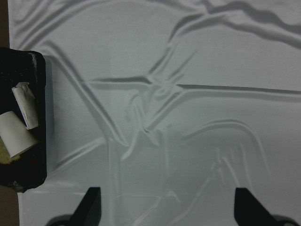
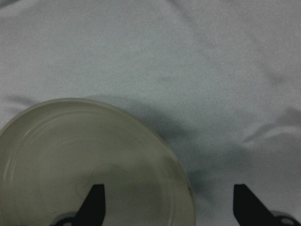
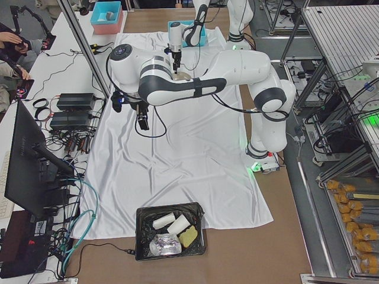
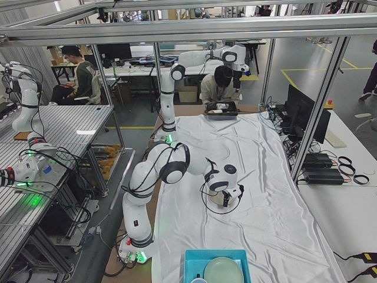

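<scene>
My left gripper is raised over the white cloth [image 1: 164, 122], open and empty. The black tray [image 1: 37, 160] with white rolls, a yellow piece and foil [image 3: 164, 244] lies at the cloth's edge. My right gripper is open just over a pale round plate or bowl [image 2: 89, 150], one finger above its inside and the other beyond its rim, nothing visibly held.
A blue bin [image 4: 191, 259] with a green plate [image 4: 223, 272] and a cup stands at the right arm's end of the cloth. A monitor, cables and metal frame posts line the sides; mid-cloth is clear.
</scene>
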